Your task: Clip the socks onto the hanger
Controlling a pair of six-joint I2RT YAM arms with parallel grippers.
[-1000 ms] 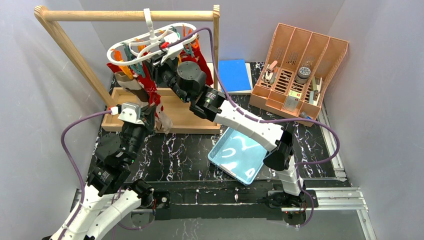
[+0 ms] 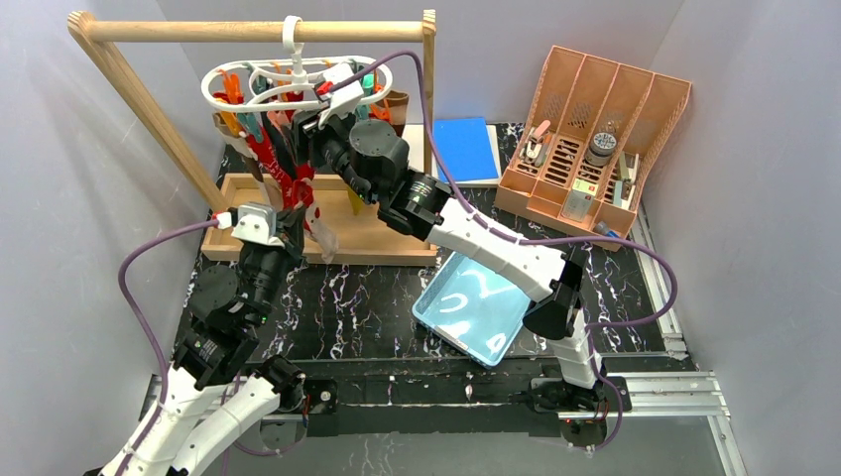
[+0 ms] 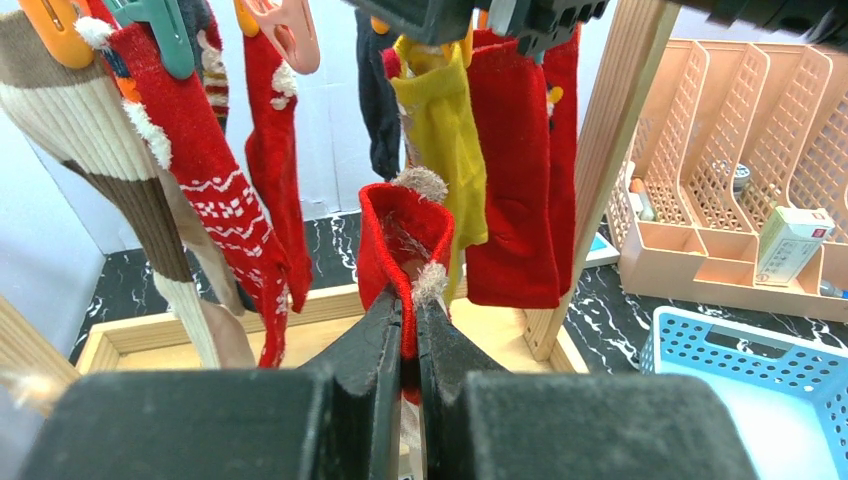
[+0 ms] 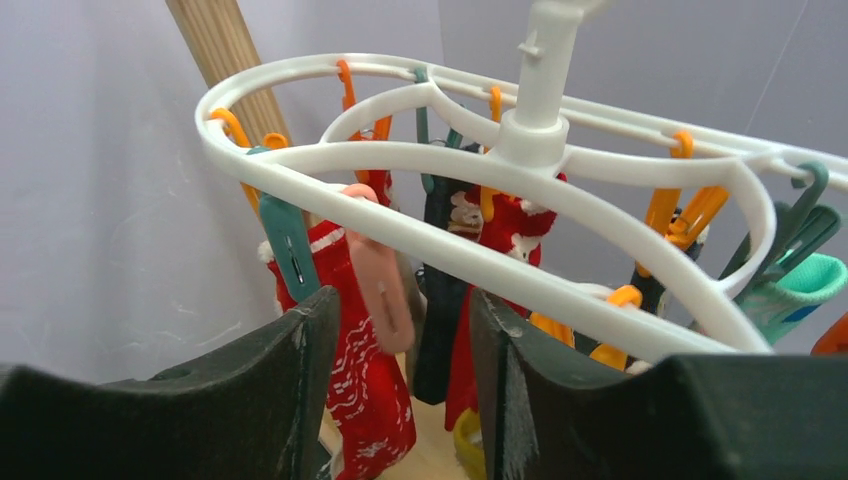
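Observation:
In the left wrist view my left gripper is shut on the edge of a red sock (image 3: 385,225) with a fuzzy pale trim; its mouth gapes above the fingertips. The white oval hanger (image 4: 400,160) carries coloured clips, several of them holding socks. My right gripper is part open just below the hanger's near rim. A pink clip (image 4: 380,285) shows in the gap between its fingers, neither finger clearly touching it. Left of that clip hangs a teal clip (image 4: 288,240). From above, the right arm hides part of the hanger.
A wooden stand (image 2: 258,32) supports the hanger, its tray base (image 2: 387,253) below. Right of it lie a blue basket (image 2: 474,307) and a peach organizer (image 2: 595,129). Hung socks, including a yellow one (image 3: 445,130), crowd the space behind the held sock.
The hanger has turned and swung slightly left, its hanging socks shifting with it. Both arms look almost still in the top view.

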